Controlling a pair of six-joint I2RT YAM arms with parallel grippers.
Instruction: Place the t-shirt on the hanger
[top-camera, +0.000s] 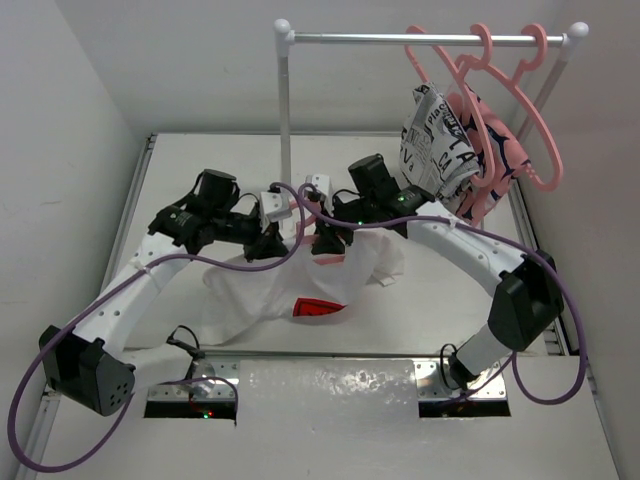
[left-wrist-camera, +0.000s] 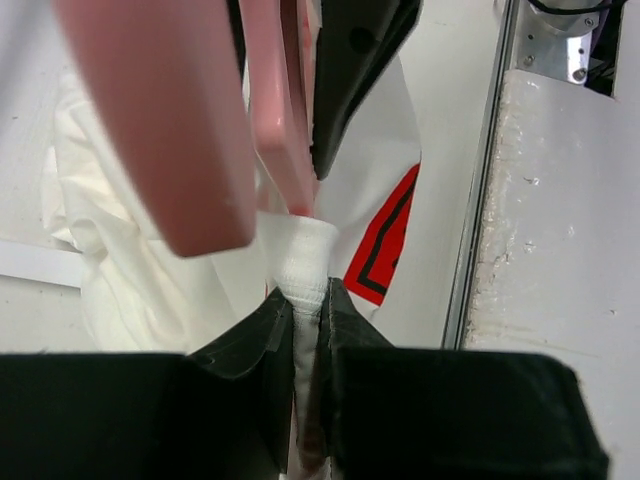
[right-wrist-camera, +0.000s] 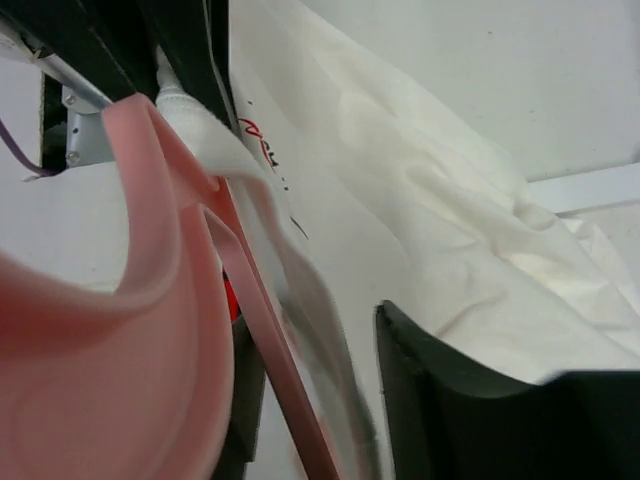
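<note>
A white T-shirt (top-camera: 260, 295) with a red patch is bunched at the middle of the table, a pink hanger (left-wrist-camera: 150, 120) partly inside it. My left gripper is shut on the shirt's collar band, just below the hanger. Close beside it, my right gripper straddles the hanger and collar band (right-wrist-camera: 300, 280), its fingers apart and blurred; whether they touch either is unclear. In the top view both wrists meet over the shirt, hiding much of the hanger.
A white rail (top-camera: 410, 40) on posts spans the back, with pink hangers and patterned garments (top-camera: 435, 145) at its right. The table's left part is clear.
</note>
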